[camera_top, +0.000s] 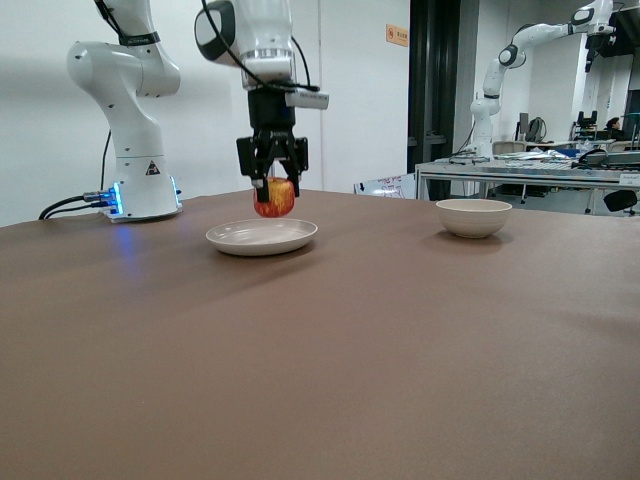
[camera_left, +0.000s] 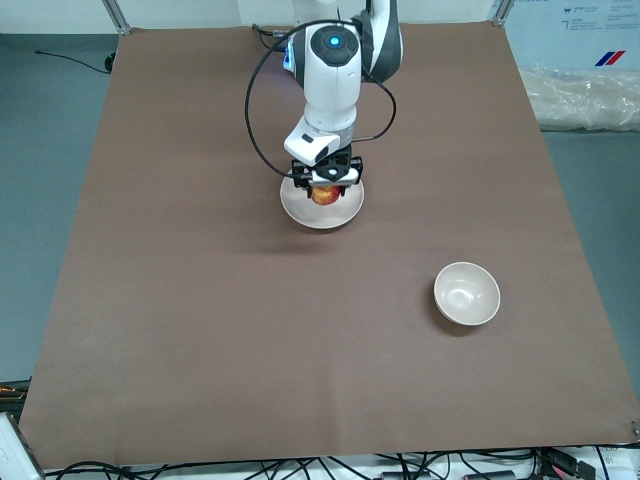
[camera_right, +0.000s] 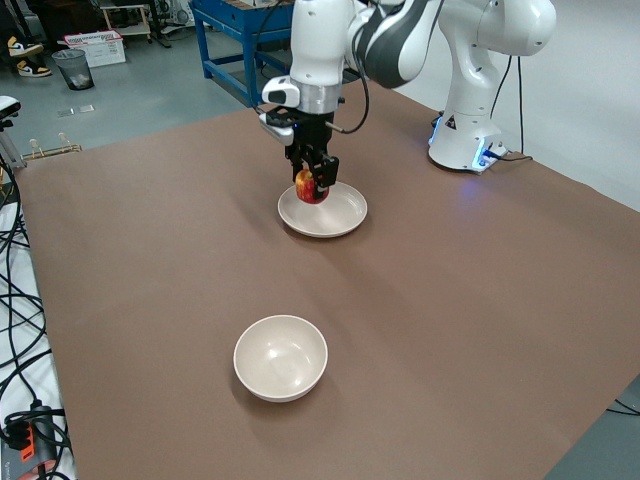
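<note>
My gripper (camera_top: 273, 175) is shut on a red-yellow apple (camera_top: 274, 200), held just over a white plate (camera_top: 262, 236). In the left view the apple (camera_left: 326, 196) shows beneath the black gripper, with the plate (camera_left: 298, 209) around it. In the right view the apple (camera_right: 308, 188) is between the fingers above the plate (camera_right: 345, 213). An empty white bowl (camera_left: 467, 294) stands apart on the table, at the right in the left view and in the foreground of the right view (camera_right: 280, 360).
The brown tabletop (camera_left: 250, 340) is otherwise clear. My own white arm's base (camera_right: 465, 135) stands behind the plate at the table's edge, with cables beside it. Cables and boxes lie along another edge, outside the top.
</note>
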